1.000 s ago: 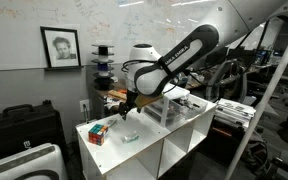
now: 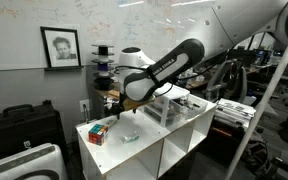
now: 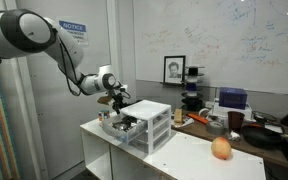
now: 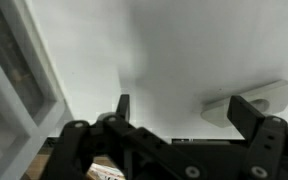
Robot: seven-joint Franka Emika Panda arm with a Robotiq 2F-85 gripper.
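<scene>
My gripper is open above a white tabletop (image 4: 174, 50), with nothing between its fingers. In the wrist view a small pale block with a grey oval (image 4: 276, 97) lies at the lower right, partly covered by the right finger (image 4: 246, 113). From the first exterior view, a small light item (image 2: 130, 136) rests on the white top, below and close to the gripper (image 2: 130, 106); it may be that same block. A multicoloured cube-like box (image 2: 97, 132) stands to its left.
A white drawer unit (image 3: 160, 124) stands beside the gripper, and its edge (image 4: 42, 55) fills the left of the wrist view. An open drawer (image 3: 124, 127) holds jumbled items. Farther along are an orange round object (image 3: 221, 148) and a pan (image 3: 233, 120). Bare tabletop lies between box and drawers.
The arm and gripper have shifted a little to the left and slightly lower in the first exterior view. The things on the table stay where they were.
</scene>
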